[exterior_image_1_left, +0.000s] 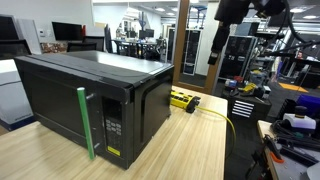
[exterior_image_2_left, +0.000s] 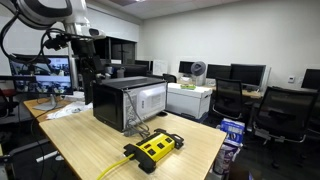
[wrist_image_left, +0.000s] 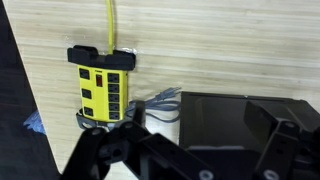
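Observation:
A black microwave (exterior_image_1_left: 95, 100) with a green handle (exterior_image_1_left: 85, 122) stands on the wooden table; its door looks closed. In the wrist view its dark top (wrist_image_left: 225, 120) fills the lower right. My gripper is open, its two fingers spread apart over the near part of the microwave and nothing held between them. From the side, the gripper hangs in the air above table height, well clear of the microwave.
A yellow power strip (wrist_image_left: 103, 92) lies on the table beside the microwave, with a yellow cord (exterior_image_2_left: 117, 167) running from it. A grey cable (wrist_image_left: 160, 105) is bunched between them. Bare tabletop (exterior_image_1_left: 190, 150) extends in front of the microwave.

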